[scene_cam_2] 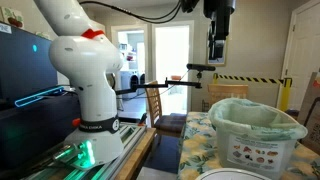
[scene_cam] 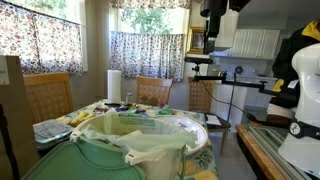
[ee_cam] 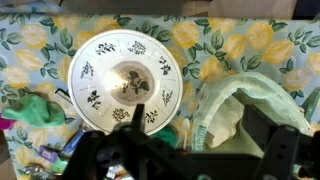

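High over the table, my gripper stands open, its two dark fingers wide apart with nothing between them. It also shows at the top of the second exterior view, the gripper pointing down well above a white bin. A pale green liner is folded over the bin's rim. From the wrist, the lined bin lies at lower right, partly hidden by the gripper; something whitish shows inside it. A round white plate with dark plant drawings rests left of the bin.
A green object and several small coloured items lie at the table's left in the wrist view. A large green shape fills the near left of the first exterior view. Patterned cloth lies bare above the bin.
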